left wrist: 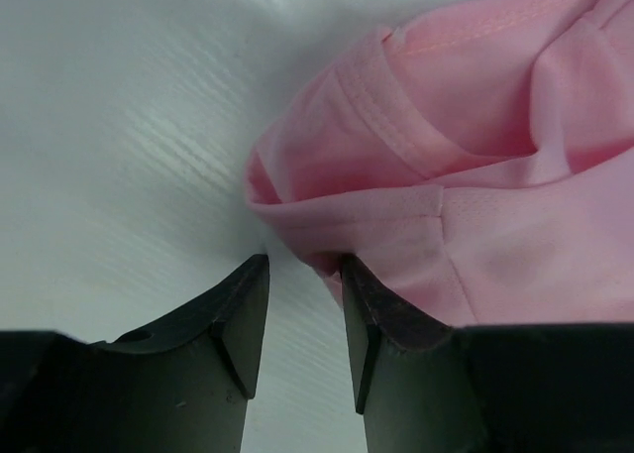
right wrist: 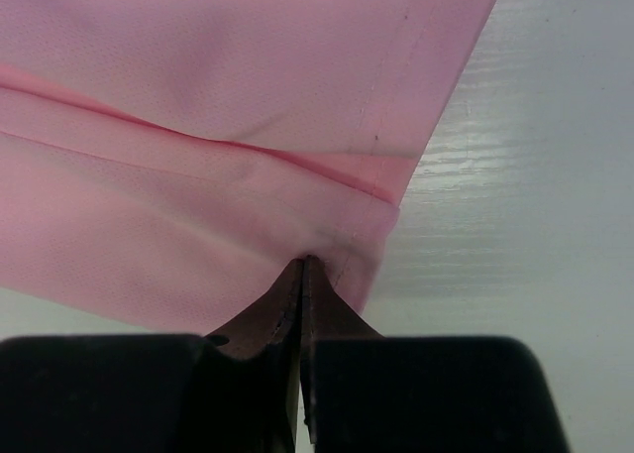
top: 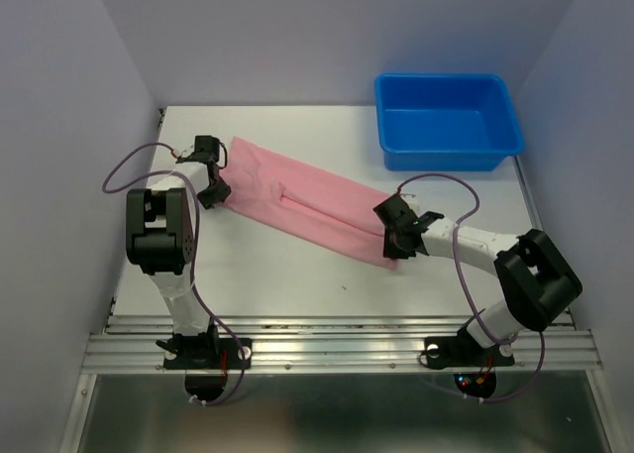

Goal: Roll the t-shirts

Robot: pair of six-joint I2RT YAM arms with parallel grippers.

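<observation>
A pink t-shirt point(top: 317, 213) lies folded into a long strip, slanting from the upper left to the lower right of the table. At its left end, my left gripper has its fingers parted. The shirt's folded corner point(left wrist: 297, 210) lies just ahead of them, and the right fingertip touches or overlaps the cloth. Over the lower right corner of the strip, my right gripper is shut, tips against the pink cloth point(right wrist: 198, 205). A small dark crease shows by the tips; whether any fabric is pinched is unclear.
An empty blue bin point(top: 448, 161) stands at the back right, close behind the shirt's right half. The white table point(top: 258, 275) is bare in front of the strip. Grey walls rise at the left, back and right.
</observation>
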